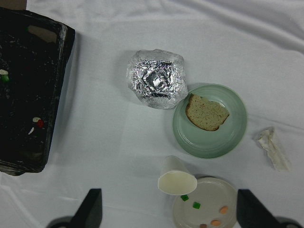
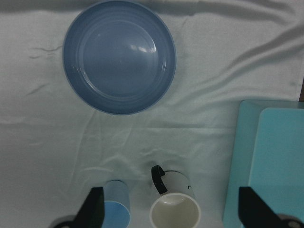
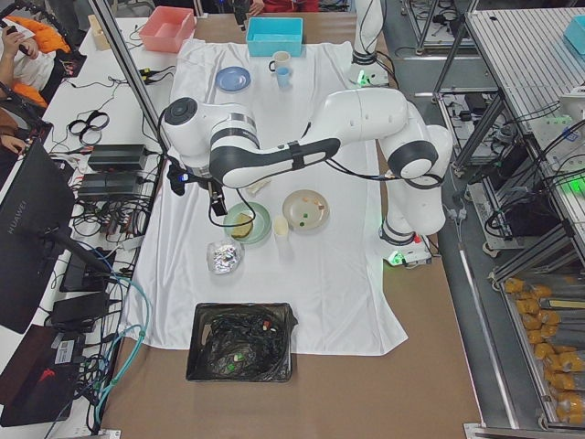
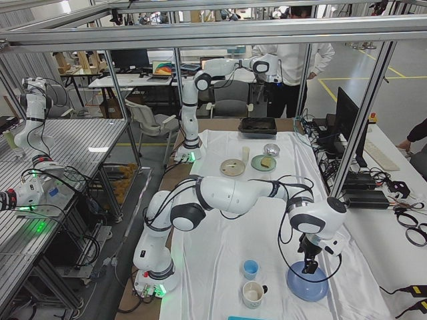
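My left gripper hangs open, nothing between its fingers, over a green plate (image 1: 209,142) with a bread slice (image 1: 206,114), a foil container (image 1: 156,80), a cream cup (image 1: 176,183), a beige plate (image 1: 204,213) with small bits, a crumpled tissue (image 1: 273,147) and a black lined bin (image 1: 28,95). My right gripper hangs open above the far end, where a blue plate (image 2: 118,57), blue cup (image 2: 116,211), white mug (image 2: 175,209) and teal tray (image 2: 275,156) lie, nothing between its fingers.
In the camera left view, a pink bin (image 3: 167,27) stands on the side table, beside cables and electronics. A monitor (image 3: 32,238) and metal frame posts border the white cloth. The cloth's middle is largely clear.
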